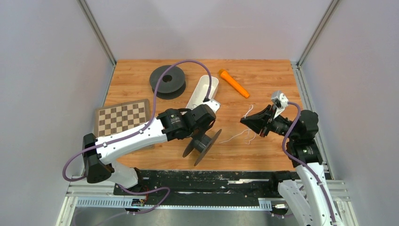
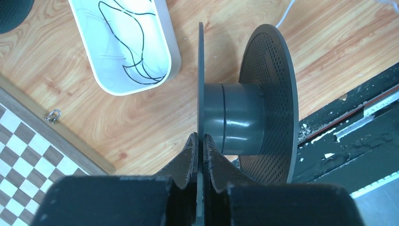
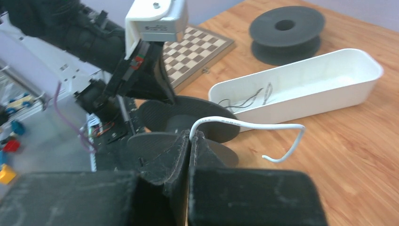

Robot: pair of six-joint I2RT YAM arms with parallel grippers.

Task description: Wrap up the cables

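Note:
A dark grey spool [image 1: 203, 141] is tilted near the table's front edge, one perforated flange [image 2: 275, 108] and its bare, smooth core [image 2: 240, 117] showing in the left wrist view. My left gripper is shut on the rim of the other flange, which stands edge-on between its fingers. A white cable [image 3: 254, 125] comes out from the tips of my right gripper, shut on it, and ends in a hooked free tail. More of the white cable [image 1: 244, 133] trails on the wood towards the spool. No wound cable shows on the core.
A white tray [image 3: 310, 101] holding a thin dark wire [image 2: 141, 47] is behind the spool. A second grey spool [image 1: 168, 80], an orange flashlight [image 1: 234, 84] and a chessboard [image 1: 120, 118] lie around it. Bare wood [image 1: 273, 150] is free at right.

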